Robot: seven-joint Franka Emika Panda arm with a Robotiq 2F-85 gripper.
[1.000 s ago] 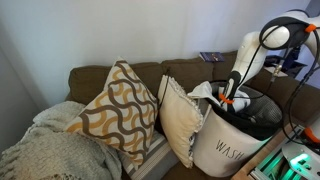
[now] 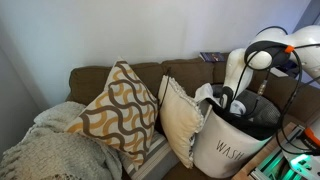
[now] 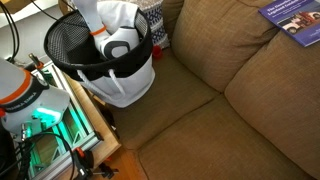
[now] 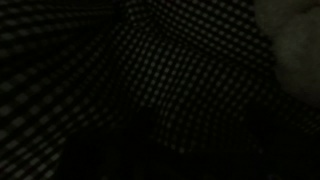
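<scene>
My arm (image 2: 240, 70) reaches down into a white laundry basket (image 2: 220, 148) marked "WASH", which has a dark mesh lining (image 3: 72, 45). In exterior view 2 the arm's wrist (image 3: 122, 42) is below the basket's rim, and the fingers are hidden. The wrist view is very dark. It shows the checked mesh (image 4: 190, 60) of the lining and a pale, fluffy-looking thing (image 4: 298, 50) at the upper right. Dark shapes along the bottom may be my fingers; their opening and anything between them cannot be made out. White cloth (image 2: 205, 93) lies at the basket's left rim.
On the brown couch (image 3: 200, 120) are a patterned pillow (image 2: 120, 110), a cream pillow (image 2: 180, 120) and a grey knitted blanket (image 2: 65, 150). A book (image 3: 297, 18) rests at the couch's top. Clear seat cushions adjoin the basket.
My arm has come down deeper into the basket; its orange-banded wrist part, visible above the rim a second ago, is now mostly inside. Pillows and blanket have stayed put.
</scene>
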